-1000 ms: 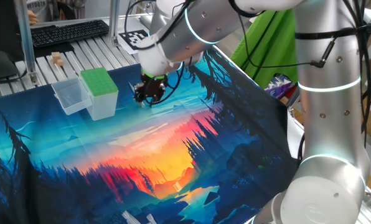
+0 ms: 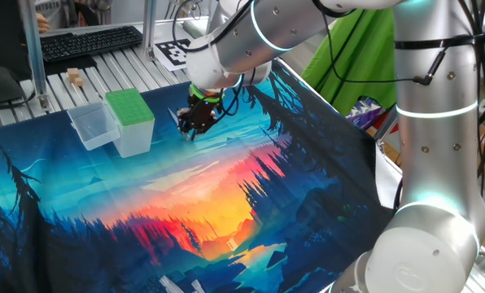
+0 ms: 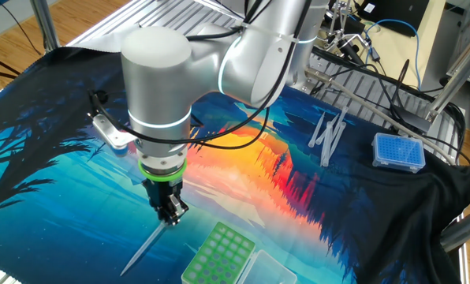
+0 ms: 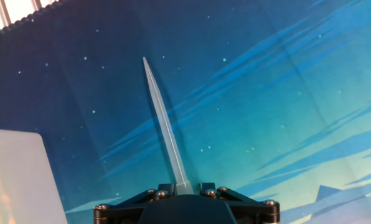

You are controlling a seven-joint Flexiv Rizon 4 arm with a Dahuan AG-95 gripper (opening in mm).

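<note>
A long, translucent pipette tip (image 4: 167, 134) reaches up from between the fingers of my gripper in the wrist view, its thin point away from me. The two fingers stand close together on either side of its wide end, but my gripper is not quite shut on it. In exterior view 2 the tip (image 3: 143, 249) slants down and left from the gripper (image 3: 169, 221), over the blue part of the cloth. Exterior view 1 shows the gripper (image 2: 192, 130) low over the cloth, right of the green-topped box (image 2: 132, 134). Whether the tip touches the cloth is unclear.
The green rack box (image 3: 218, 255) has its clear lid (image 3: 268, 270) open beside it. Several loose tips (image 3: 327, 140) and a blue rack box (image 3: 398, 152) lie farther off. The printed cloth's middle is bare.
Over the last second the arm's wrist has tilted and shifted slightly right in exterior view 1. The gripper has turned a little with it.
</note>
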